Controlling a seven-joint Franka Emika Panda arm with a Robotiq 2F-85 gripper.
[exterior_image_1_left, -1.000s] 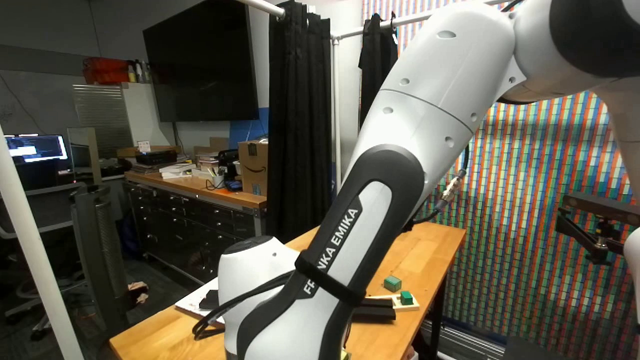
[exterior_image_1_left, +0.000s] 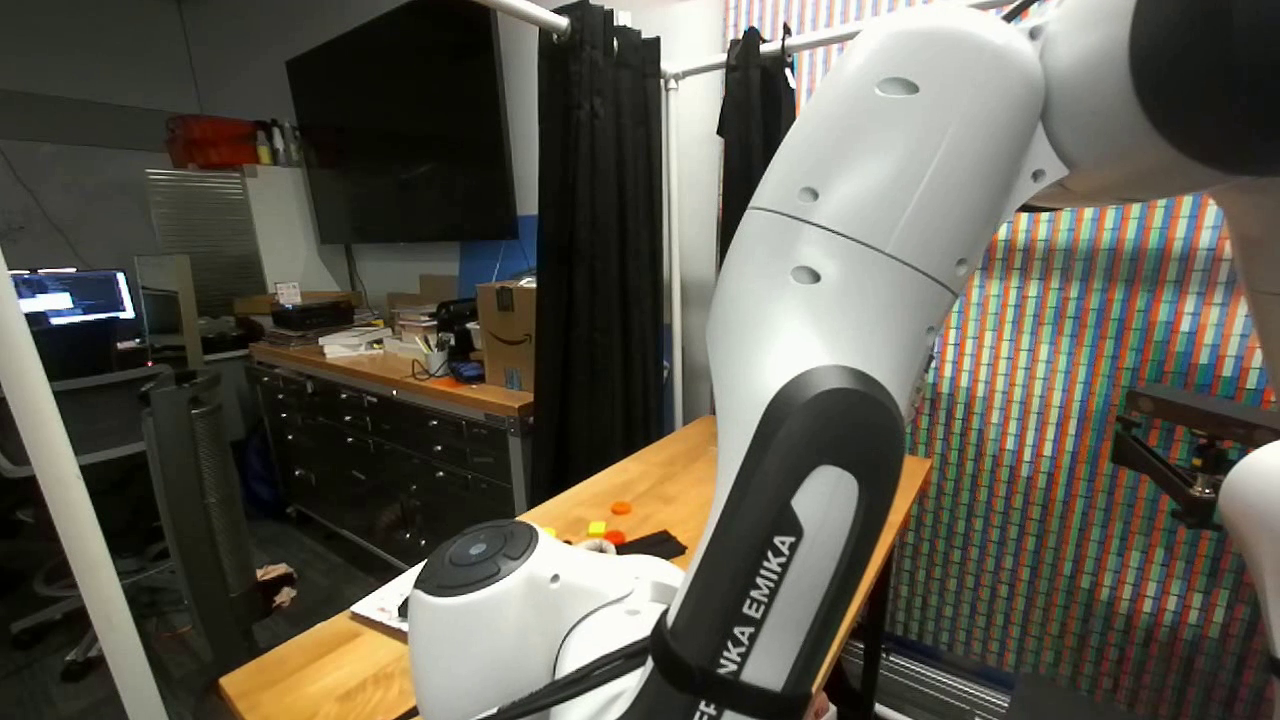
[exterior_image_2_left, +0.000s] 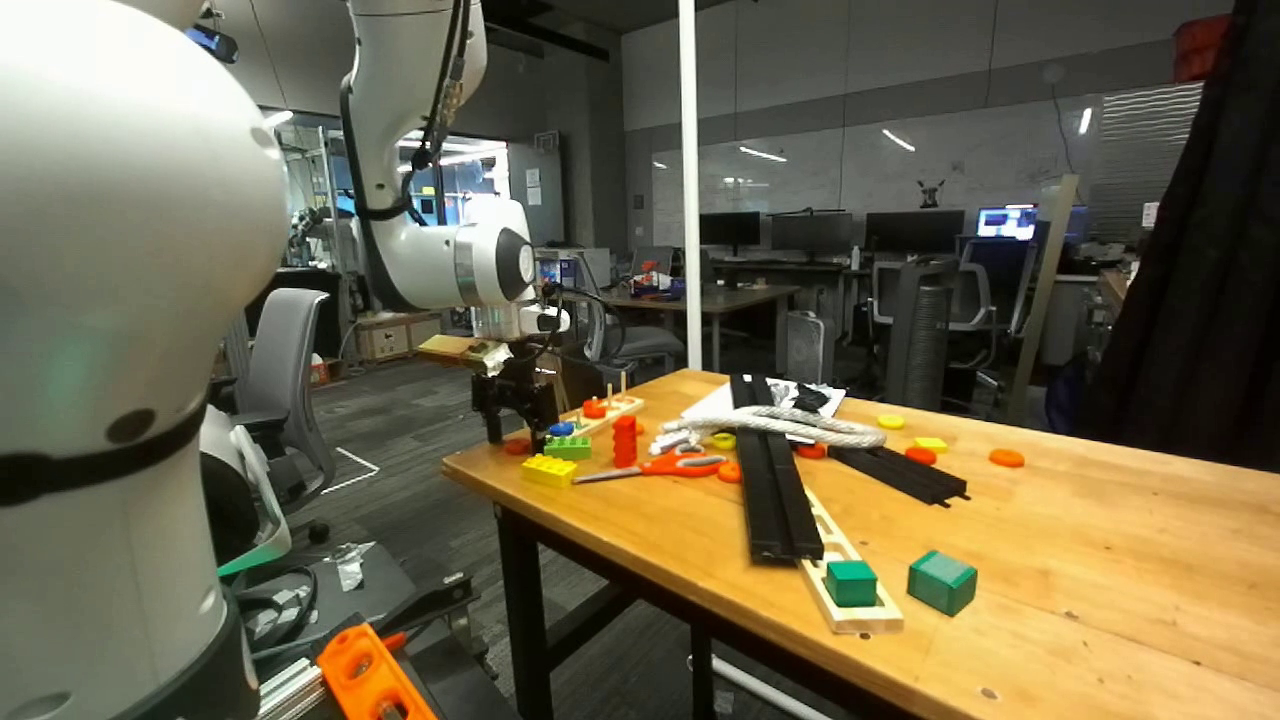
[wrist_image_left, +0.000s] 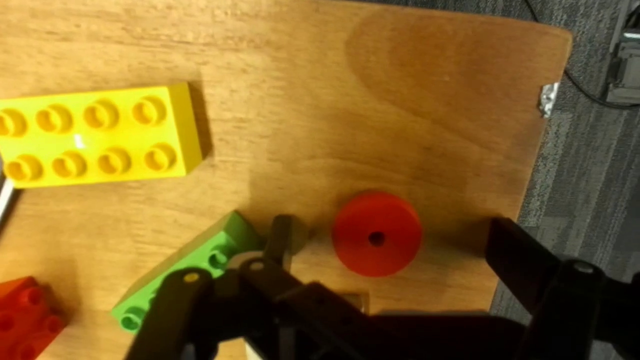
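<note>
A flat red disc (wrist_image_left: 373, 252) with a small hole in its middle lies on the wooden table near a corner. My gripper is open around it in the wrist view, one finger on each side and both apart from the disc. Beside the left finger, partly covered by it, is a green brick (wrist_image_left: 219, 255). A yellow brick (wrist_image_left: 90, 135) lies farther left. From exterior view 2, the gripper (exterior_image_2_left: 513, 442) reaches down low over the table's near left end. Exterior view 1 hides it behind the arm.
A red brick stack (exterior_image_2_left: 625, 442), orange scissors (exterior_image_2_left: 684, 464) and a wooden peg board (exterior_image_2_left: 632, 406) crowd this end. Black track pieces (exterior_image_2_left: 768, 504), a white rope (exterior_image_2_left: 780, 419) and green blocks (exterior_image_2_left: 942, 583) lie farther along. The table's right part is clear.
The arm has swung and lowered in exterior view 1. It now hides the green blocks and uncovers several small discs on the table that were hidden before.
</note>
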